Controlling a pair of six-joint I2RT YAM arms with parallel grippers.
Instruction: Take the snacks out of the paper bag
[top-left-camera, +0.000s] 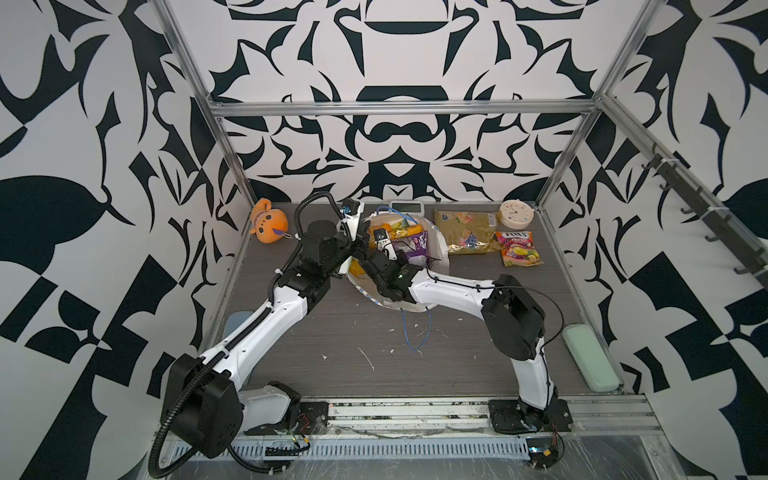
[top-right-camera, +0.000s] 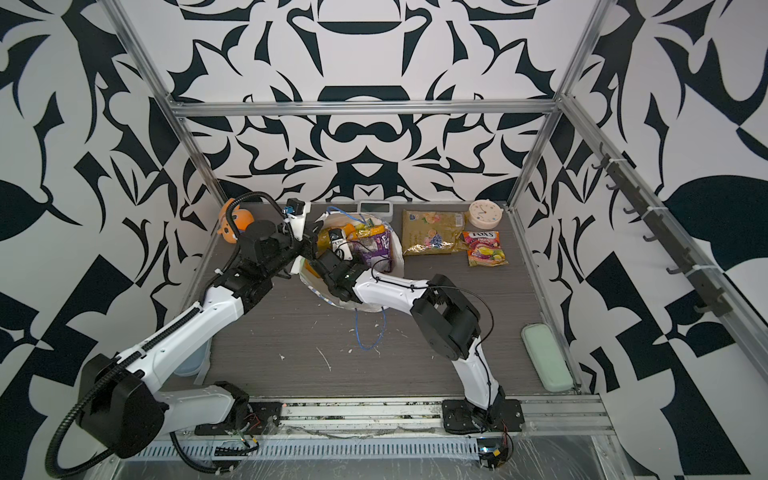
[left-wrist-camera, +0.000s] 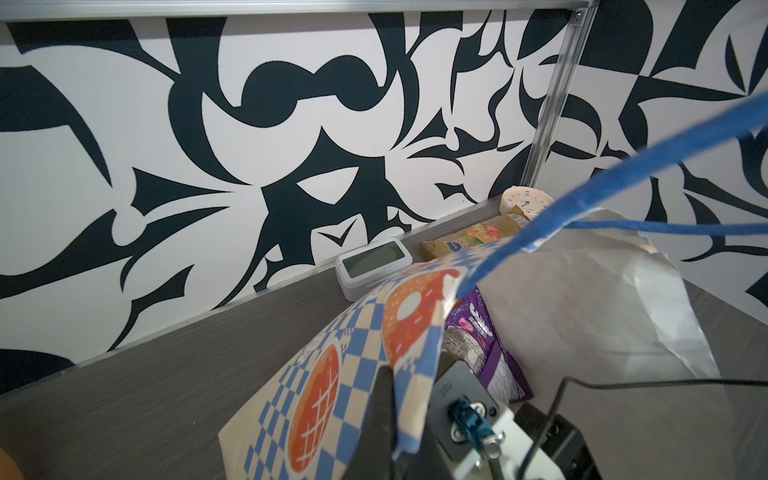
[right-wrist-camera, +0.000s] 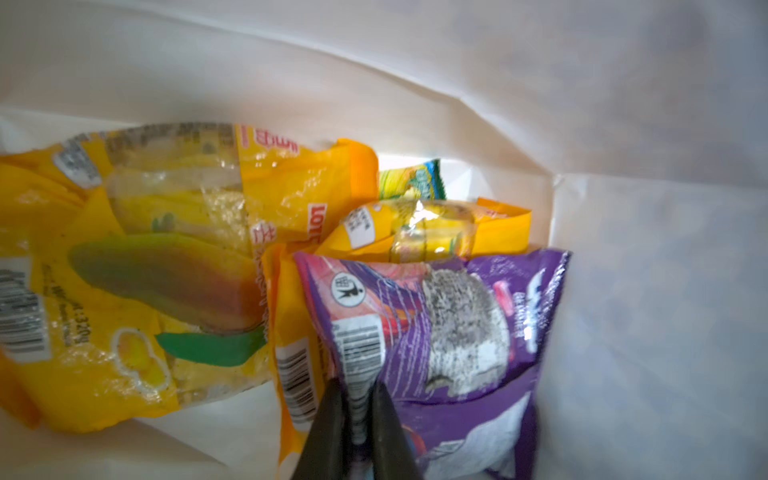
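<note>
The paper bag (top-left-camera: 436, 284) lies open in the middle of the table, its patterned wall (left-wrist-camera: 304, 400) upright in the left wrist view, where my left gripper is shut on it. Inside, the right wrist view shows a yellow mango pack (right-wrist-camera: 144, 320), a second yellow pack (right-wrist-camera: 504, 228), a small green-yellow pack (right-wrist-camera: 408, 180) and a purple snack pack (right-wrist-camera: 456, 320). My right gripper is down at the purple pack, its fingertips close together with a narrow gap; whether they grip it I cannot tell.
A gold pack (top-left-camera: 468, 232), a Fox's pack (top-left-camera: 520, 248) and a round clock (top-left-camera: 516, 213) lie behind right of the bag. An orange toy (top-left-camera: 269, 220) sits back left, a green case (top-left-camera: 590, 358) front right. The front middle of the table is largely clear.
</note>
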